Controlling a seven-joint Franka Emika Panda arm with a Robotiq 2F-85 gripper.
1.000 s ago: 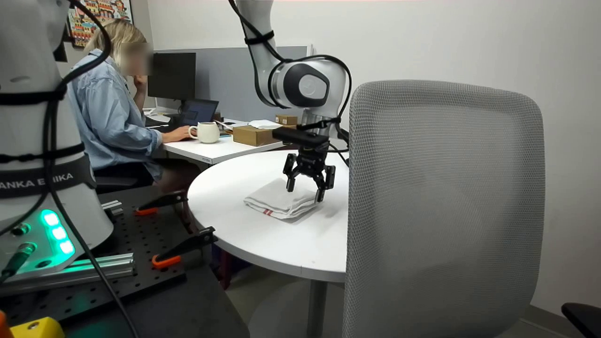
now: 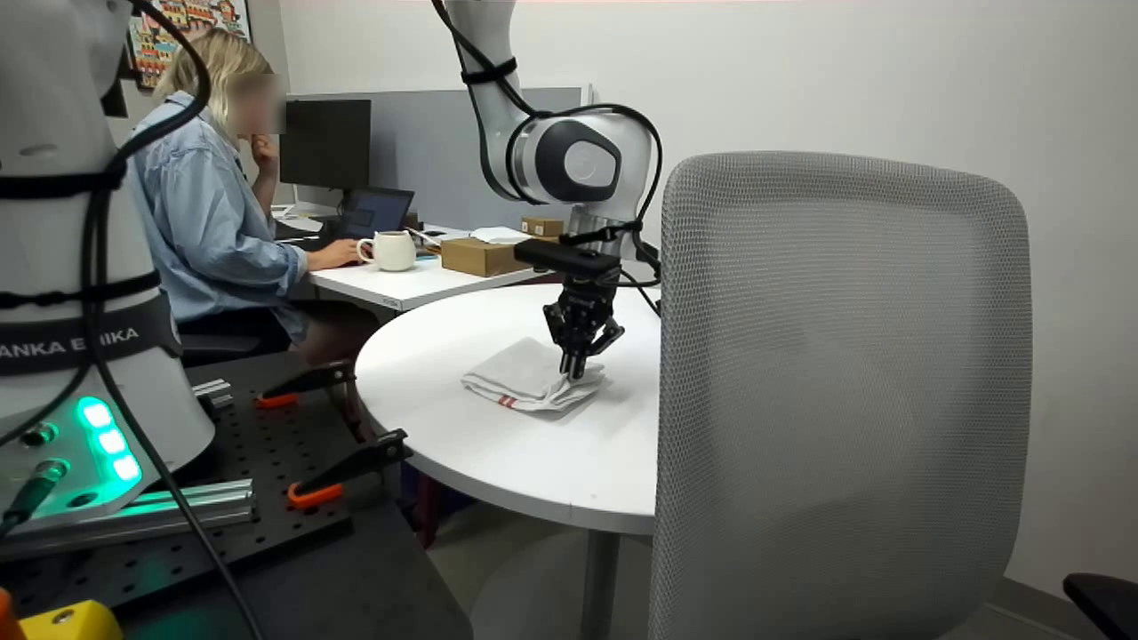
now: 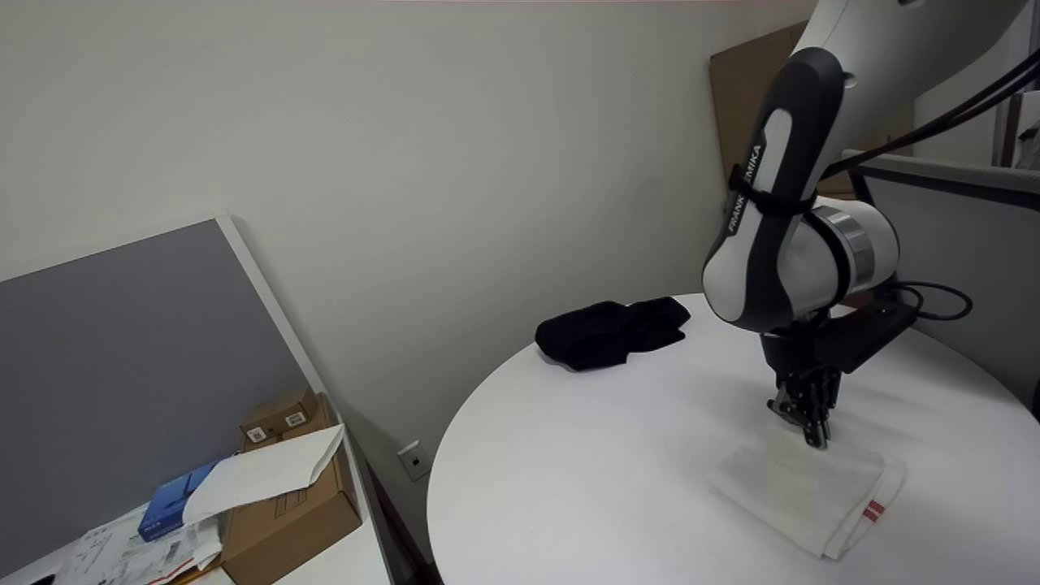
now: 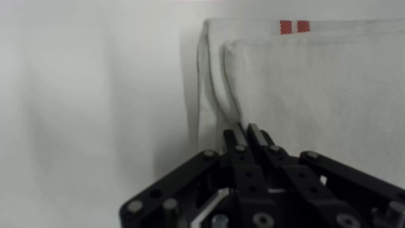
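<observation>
A white folded towel (image 2: 528, 373) with two red stripes lies on the round white table. In the wrist view the edge of its upper fold (image 4: 236, 108) bends in and runs to the fingertips. My gripper points down at this edge, its fingers drawn close together with a bit of the fold pinched between the tips. Exterior view 2 has the gripper (image 3: 816, 445) at the towel's (image 3: 799, 492) far edge, low against the cloth. How much cloth is between the fingers is hidden.
A dark cloth (image 3: 609, 335) lies at the table's edge by the wall. The grey mesh chair (image 2: 843, 405) blocks part of the table in exterior view 1. A person sits at the neighbouring desk with a mug (image 2: 391, 251). Much of the tabletop (image 3: 556, 468) is bare.
My gripper's fingers, wide apart over the towel's edge a second ago, have come together. The edge there is now gathered slightly; the arm has hardly moved.
</observation>
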